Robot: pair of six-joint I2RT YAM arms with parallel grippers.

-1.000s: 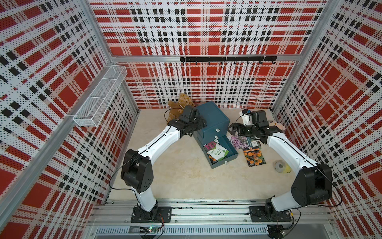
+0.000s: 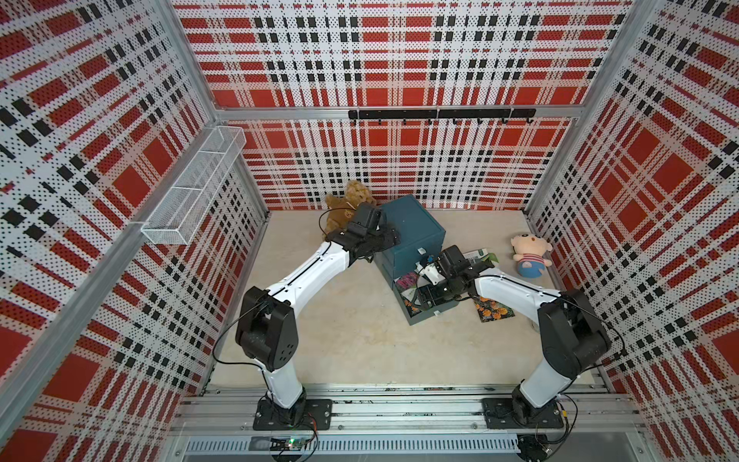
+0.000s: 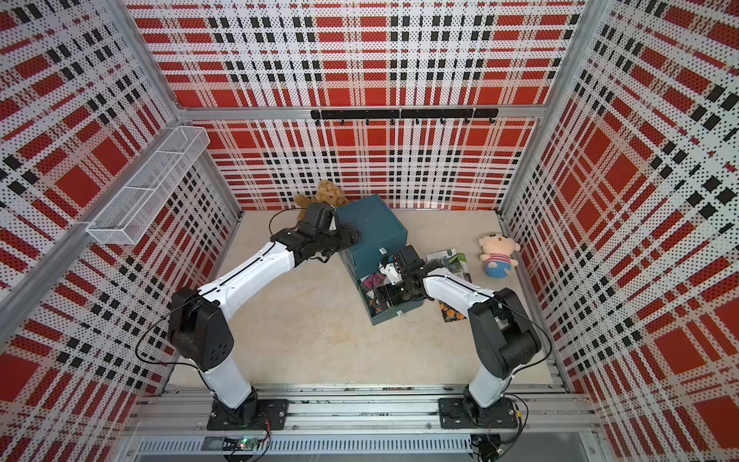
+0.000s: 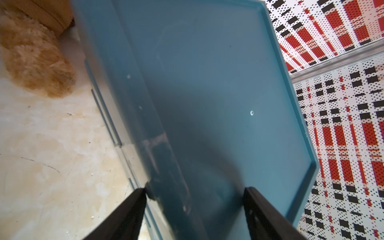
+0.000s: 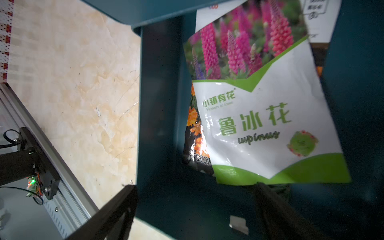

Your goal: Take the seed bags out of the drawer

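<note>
The blue drawer (image 5: 158, 120) stands pulled out of the blue cabinet (image 2: 412, 219). A white and green seed bag with pink lupins (image 5: 256, 120) lies inside, over a dark seed bag with orange flowers (image 5: 196, 134); part of another white packet (image 5: 322, 20) shows behind. My right gripper is open above the drawer's front part, nothing between its fingers, the lupin bag just ahead of it. At the cabinet's left top edge, my left gripper has its fingers parted on either side of that edge; whether they touch it I cannot tell.
Another orange-flowered seed bag (image 2: 493, 309) lies on the table right of the drawer, with more packets (image 3: 450, 259) behind it. A pig plush (image 2: 531, 255) sits at the right, a brown teddy (image 2: 338, 215) behind the cabinet's left. The front table is clear.
My right gripper has swung left and down, from above the packets on the table to over the drawer, now covering part of it. The left arm and cabinet look nearly unmoved.
</note>
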